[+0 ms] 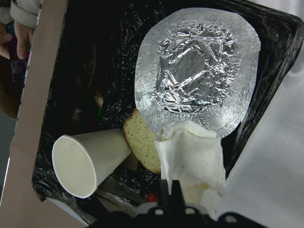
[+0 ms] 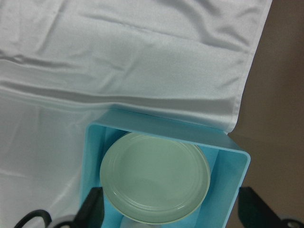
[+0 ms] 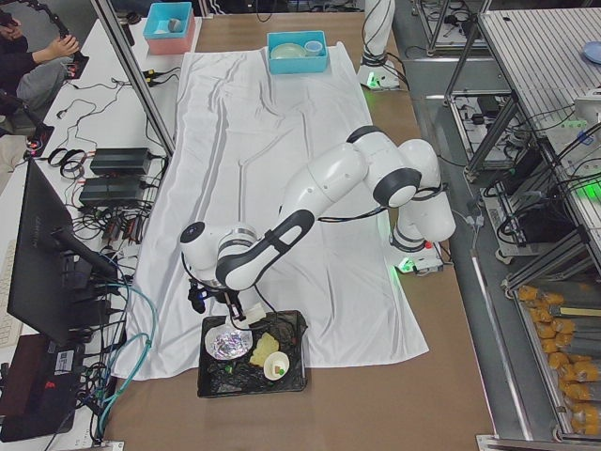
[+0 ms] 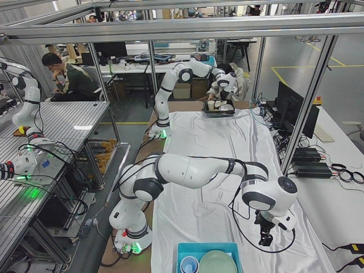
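My left gripper (image 3: 221, 303) is shut on a crumpled white tissue (image 1: 190, 161) above a black-lined tray (image 3: 216, 383). In the left wrist view the tray holds a foil dish (image 1: 197, 57), a bread slice (image 1: 141, 142) and a paper cup (image 1: 85, 161) standing upright. My right gripper (image 4: 266, 233) stands open and empty above the cloth, by a blue bin (image 2: 230, 185) holding a pale green plate (image 2: 154, 175).
The white cloth (image 3: 272, 122) is clear between tray and bin, apart from the arm over it. A monitor (image 3: 42, 263) and cables stand along the left side; a metal-topped bench (image 3: 535, 66) is on the right.
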